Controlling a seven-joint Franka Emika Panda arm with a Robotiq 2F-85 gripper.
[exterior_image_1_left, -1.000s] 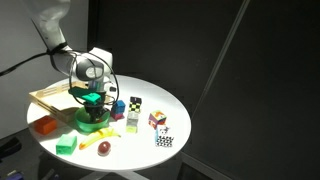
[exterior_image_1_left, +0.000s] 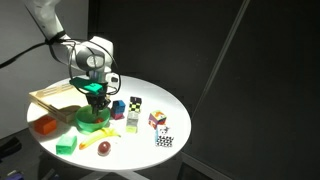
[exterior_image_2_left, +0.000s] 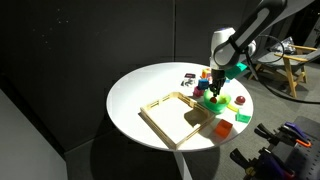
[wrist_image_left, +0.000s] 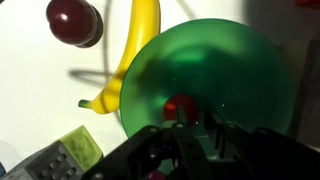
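Observation:
The green bowl (wrist_image_left: 245, 65) fills much of the wrist view, and a small dark-red object (wrist_image_left: 180, 103) lies in it. My gripper points down over the bowl, its dark fingers close to the red object. In exterior view 1 the gripper (exterior_image_1_left: 98, 107) is at the bowl (exterior_image_1_left: 86, 127), near its back right. Whether anything lies between the fingers is hard to make out, since they are dark and blend with the shadow. Exterior view 2 shows the arm above the same bowl (exterior_image_2_left: 222, 101).
A yellow banana (wrist_image_left: 138, 50) and a dark-red round fruit (wrist_image_left: 75, 20) lie beside the bowl. A shallow wooden tray (exterior_image_2_left: 160, 124), an orange-red block (exterior_image_1_left: 45, 125) and a green block (exterior_image_1_left: 66, 145) are nearby. Several patterned cubes stand to the right. The table's back right is clear.
The arm has risen slightly over the bowl in exterior view 1. The bowl and the things around it look unmoved.

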